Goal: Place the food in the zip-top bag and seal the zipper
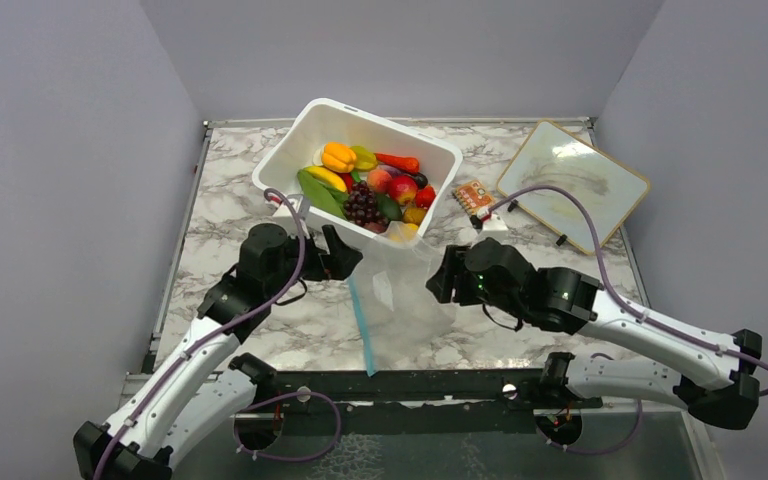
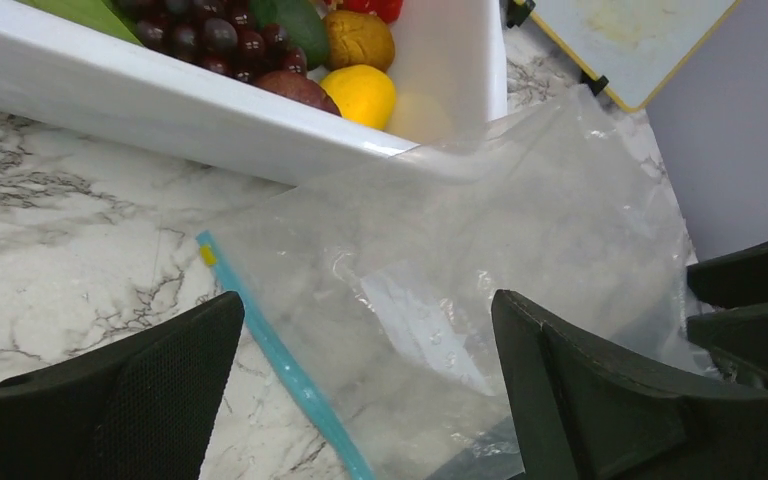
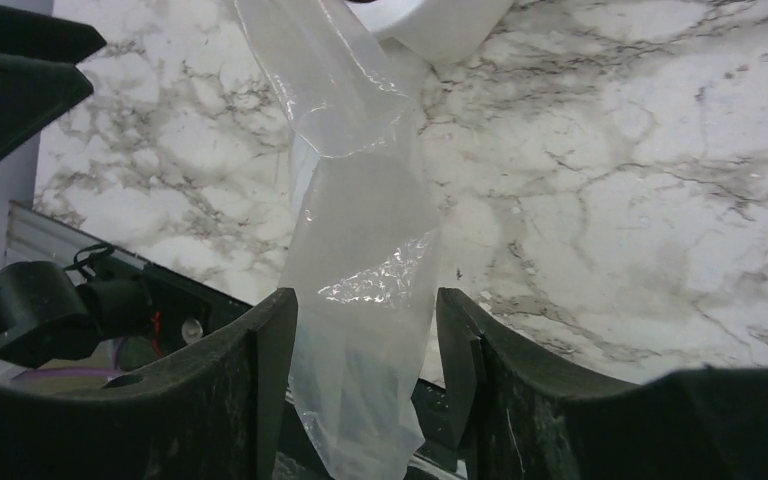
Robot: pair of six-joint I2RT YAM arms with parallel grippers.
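The clear zip bag (image 1: 396, 305) with its blue zipper strip (image 2: 290, 370) lies below the white bin, its upper part raised against the bin's front wall. The bin (image 1: 290, 150) holds assorted fruit and vegetables: grapes (image 2: 218, 35), a lemon (image 2: 358, 98), leafy greens, a carrot and more. My left gripper (image 1: 344, 262) is open above the bag's left side near the bin. My right gripper is open at the bag's right side, with the bag showing between and below its fingertips; no hold is visible.
An orange spiral notebook (image 1: 475, 197) lies right of the bin. A whiteboard (image 1: 572, 185) with clips sits at the back right. Bare marble table (image 1: 210, 230) is at the left. The dark front edge runs below the bag.
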